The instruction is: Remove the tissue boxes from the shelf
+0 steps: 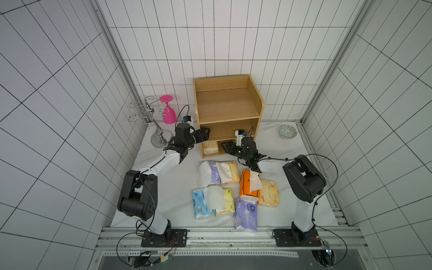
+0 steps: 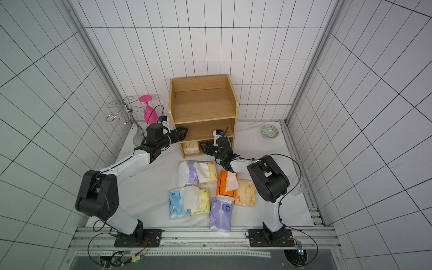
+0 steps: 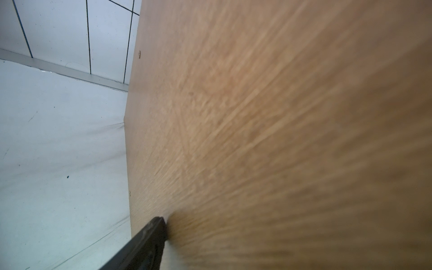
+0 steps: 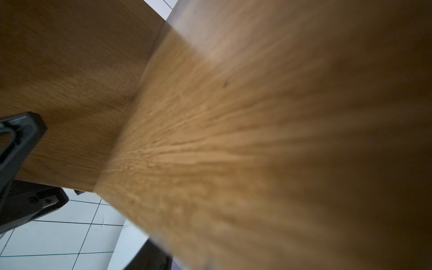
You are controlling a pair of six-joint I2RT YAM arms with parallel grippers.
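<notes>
The wooden shelf (image 1: 228, 105) stands by the back wall, its upper levels bare. At the left of its bottom compartment lies a cream tissue pack (image 1: 210, 147). The right part of that compartment is hidden behind my right arm. My left gripper (image 1: 205, 134) is at the shelf's left side panel; in the right wrist view its fingers (image 4: 20, 139) lie on both sides of that panel's front edge. My right gripper (image 1: 226, 147) is at the bottom compartment's opening, right of the cream pack. Wood fills most of its wrist view, so whether the gripper is open or shut cannot be made out.
Several tissue packs lie in front of the shelf, among them a purple one (image 1: 246, 216), an orange one (image 1: 245, 185) and a blue one (image 1: 200, 204). A pink goblet (image 1: 169, 115) hangs on a metal stand at left. A glass dish (image 1: 287, 131) sits back right.
</notes>
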